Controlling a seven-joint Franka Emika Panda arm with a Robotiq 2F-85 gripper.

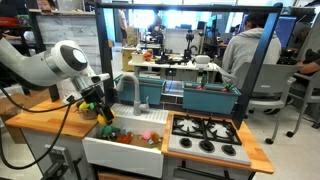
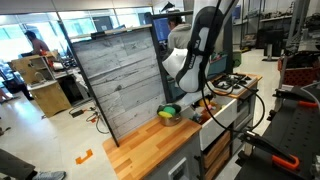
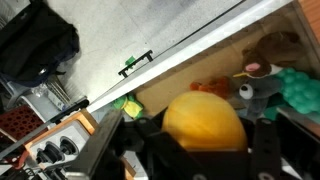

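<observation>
My gripper is open, its dark fingers standing on either side of a rounded orange object. That object fills the space between them in the wrist view; whether the fingers touch it cannot be told. In exterior view 1 the orange object shows just under the wrist, at the left end of the white sink. Several toys lie on the brown sink bottom: a grey one, a brown one, a teal bumpy one and a green one.
A metal pot with yellow and green things stands on the wooden counter beside the sink. The faucet rises behind the sink, and a black-grated stove sits to its right.
</observation>
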